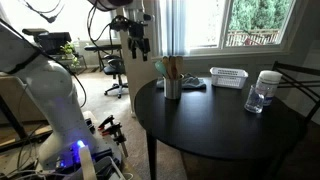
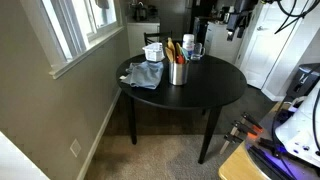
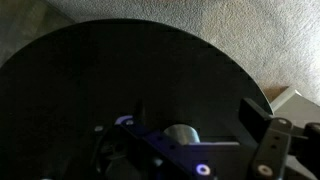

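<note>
My gripper (image 1: 138,50) hangs high near the left edge of the round black table, fingers pointing down and fingers open, with nothing between them. It also shows at the upper right of exterior view 2. In the wrist view, the dark fingers (image 3: 256,117) stand wide apart over the tabletop (image 3: 150,70). A metal canister (image 1: 173,89) holding several wooden and coloured utensils (image 2: 171,50) stands on the table, apart from the gripper. Partly hidden by the gripper body is a pale round shape (image 3: 182,133) that I cannot identify.
Toward the window lie a white basket (image 1: 229,77) and a crumpled grey cloth (image 2: 144,74). A clear glass mug and a bottle with a white lid (image 1: 262,92) stand upright at the table's right side. The tabletop's near part is bare. An office chair (image 1: 112,68) stands behind.
</note>
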